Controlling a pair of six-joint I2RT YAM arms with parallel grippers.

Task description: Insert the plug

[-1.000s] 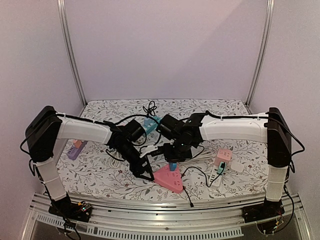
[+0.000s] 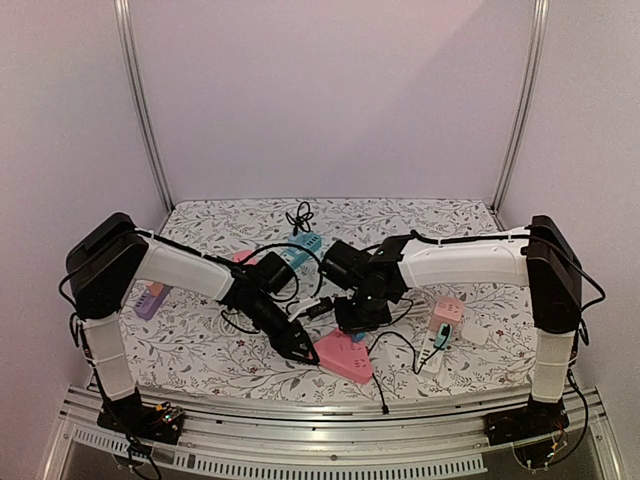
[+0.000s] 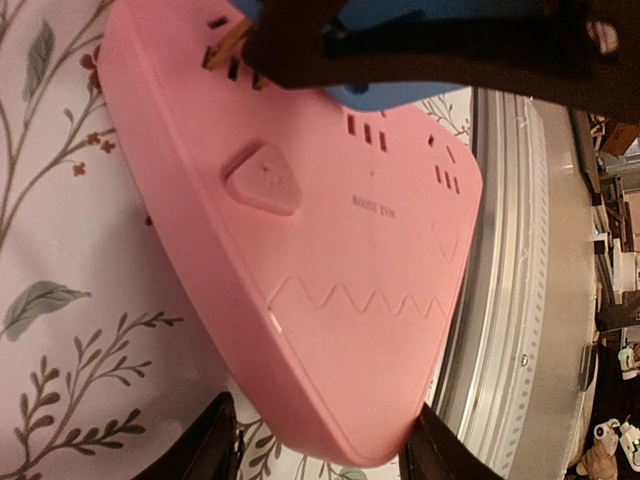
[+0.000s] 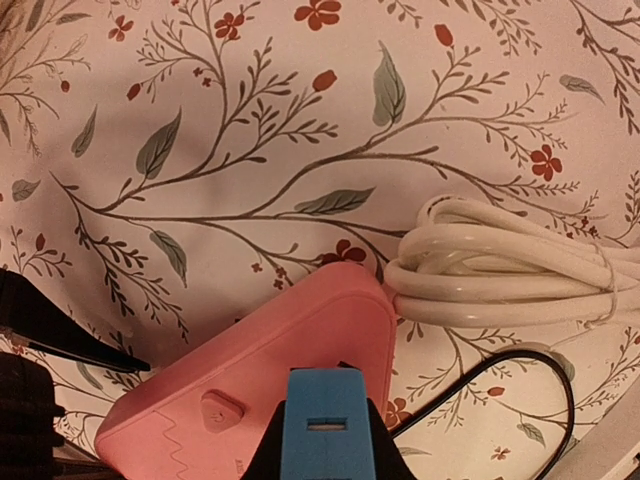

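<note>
A pink triangular power strip [image 2: 345, 362] [image 3: 350, 250] [image 4: 170, 430] lies at the front centre of the table. My left gripper [image 2: 310, 358] is at one corner, its fingers either side of that corner. My right gripper [image 2: 355, 325] is over the strip's back part, shut on a blue plug [image 3: 380, 95] [image 4: 328, 420]. In the left wrist view the plug's metal prongs show beside the strip's slots; whether they are in them I cannot tell.
A white coiled cable [image 4: 510, 280] lies behind the strip. A pink block [image 2: 447, 311], a white strip, a purple strip [image 2: 149, 305] and a light blue strip [image 2: 300, 250] lie around. Black cables cross the table near the strip.
The left gripper and the pink strip have shifted a little to the right. The right gripper with the blue plug has moved slightly right and down.
</note>
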